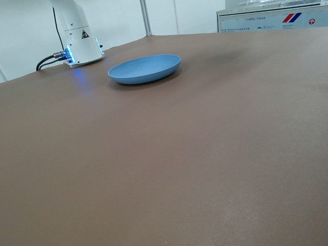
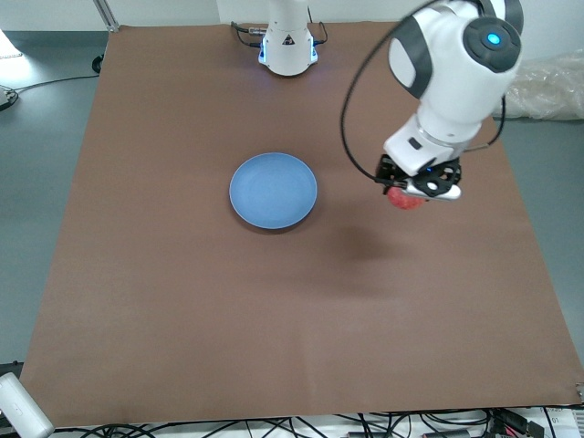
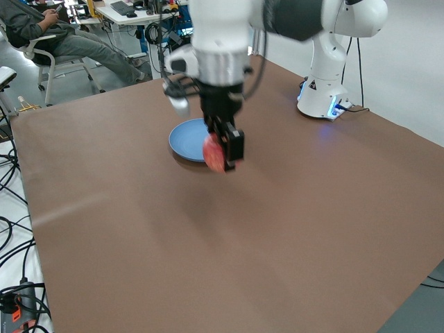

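Observation:
A blue plate (image 2: 273, 190) lies on the brown table (image 2: 201, 301); it also shows in the top view (image 1: 144, 69) and right view (image 3: 187, 141). My black gripper (image 3: 223, 154) is shut on a red round object (image 3: 212, 151), held above the table. In the left view the gripper (image 2: 411, 190) is to the right of the plate, with the red object (image 2: 404, 200) mostly under it. The top view does not show the gripper.
My white arm's base (image 2: 287, 50) stands at the back of the table, with cables. The middle and front of the table are clear. Cables lie along the table's outer edge.

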